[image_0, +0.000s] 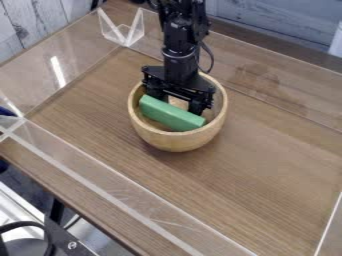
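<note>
A light wooden bowl (178, 138) sits near the middle of the table. A green block (170, 115) lies tilted inside it. The black gripper (174, 85) is over the back of the bowl, reaching down into it just behind the green block. Its fingers are dark and hard to make out, partly hidden by the bowl and block.
Bare wooden table (254, 180) surrounds the bowl, with free room right and in front. Clear plastic pieces stand at the back left. A black cable lies at the bottom left corner.
</note>
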